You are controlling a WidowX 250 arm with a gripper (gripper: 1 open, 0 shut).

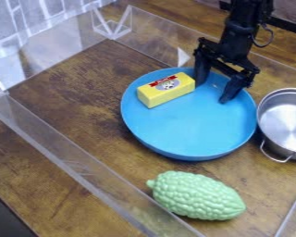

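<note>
My black gripper [216,78] hangs open at the back of a blue plate [188,130], its fingers spread low over the plate's upper right part. A yellow box [166,91] with a red and white label lies on the plate, just left of the gripper, with nothing visible between the fingers.
A steel pot [284,122] stands at the right beside the plate. A green bumpy vegetable [195,194] lies in front. Clear plastic walls border the wooden surface [58,120], whose left part is bare.
</note>
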